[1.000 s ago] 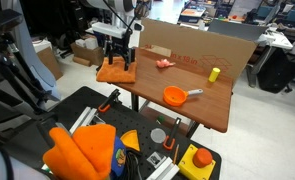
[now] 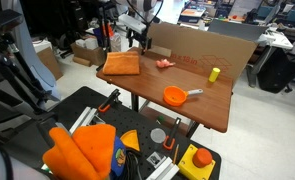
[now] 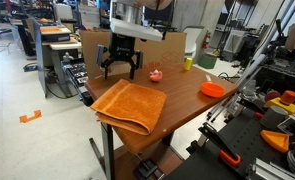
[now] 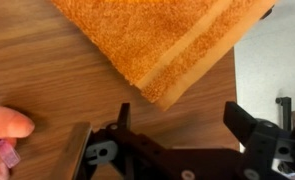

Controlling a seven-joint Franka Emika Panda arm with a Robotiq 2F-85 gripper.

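Note:
An orange cloth (image 3: 130, 104) lies on the wooden table near its edge, partly folded over itself. In the wrist view the cloth (image 4: 157, 35) fills the top, and one corner points down toward the space between my fingers. My gripper (image 3: 118, 70) hangs above the table at the cloth's far side, apart from it. Its fingers stand wide open, with bare wood showing between the two dark fingers.
A pink toy (image 2: 165, 63) lies behind the cloth. Farther along the table are an orange bowl (image 2: 175, 96) with a grey handle (image 2: 194, 92) and a yellow cup (image 2: 214, 74). A cardboard panel (image 2: 202, 45) stands along the back. Bare wood lies between these things.
My gripper has stayed low and moved back, away from over the cloth. The cloth now lies slightly farther from the near table edge. The bowl and cup have not moved.

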